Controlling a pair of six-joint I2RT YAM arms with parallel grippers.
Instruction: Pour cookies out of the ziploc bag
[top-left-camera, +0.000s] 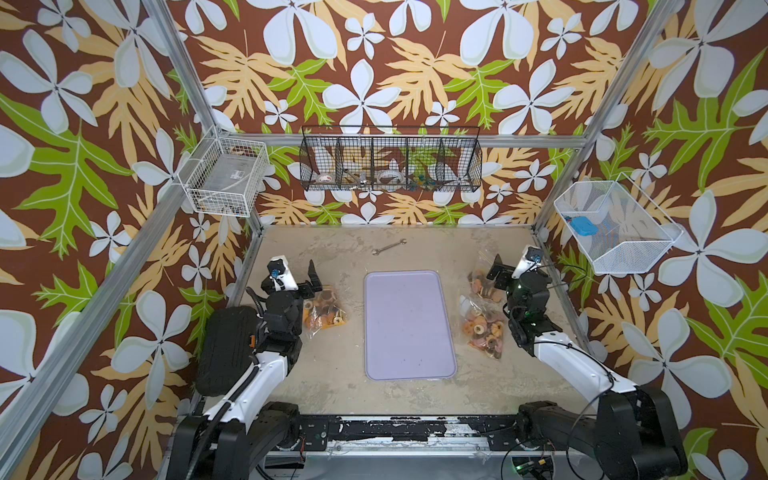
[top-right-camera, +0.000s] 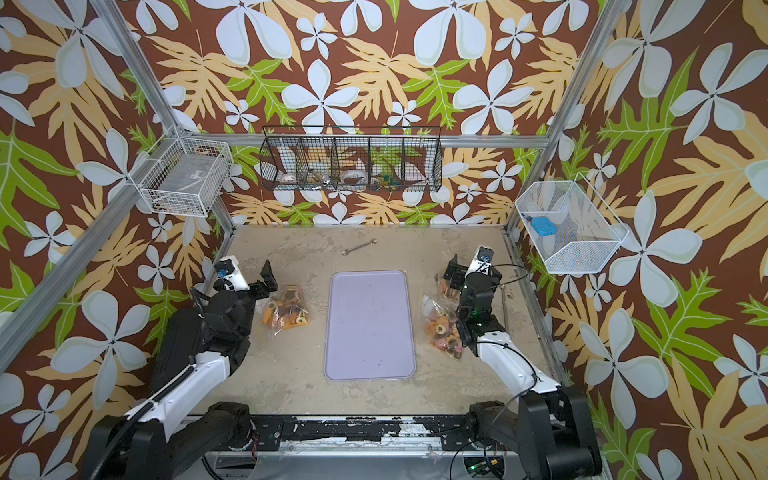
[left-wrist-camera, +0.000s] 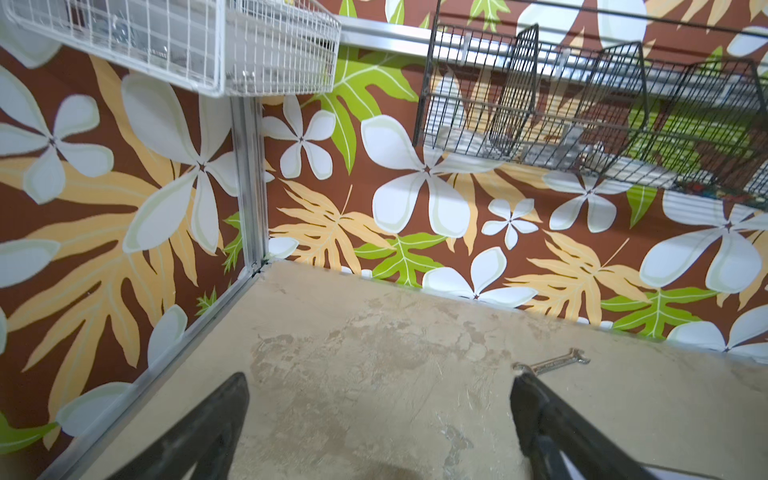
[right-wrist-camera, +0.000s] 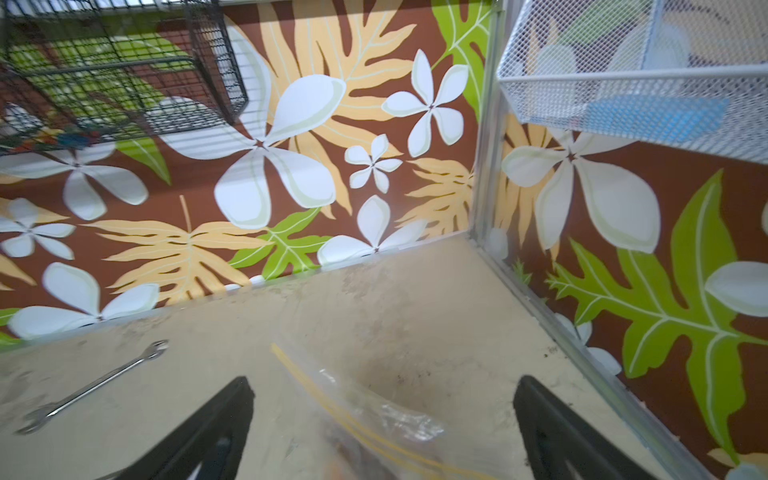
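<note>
One ziploc bag of cookies (top-left-camera: 324, 312) lies left of the lilac tray (top-left-camera: 409, 324), partly under my left gripper. On the tray's right lie more bagged cookies (top-left-camera: 484, 336), in what looks like two bags, the rear one partly hidden by my right arm. My left gripper is raised and open, with bare table between its fingers in its wrist view. My right gripper is open above the rear bag, whose clear zip end (right-wrist-camera: 376, 408) shows below and between its fingers.
A wrench (top-left-camera: 389, 246) lies behind the tray. A black case (top-left-camera: 220, 352) sits at the left. Wire baskets (top-left-camera: 224, 192) hang on the left, back and right walls, above the table. The tray is empty.
</note>
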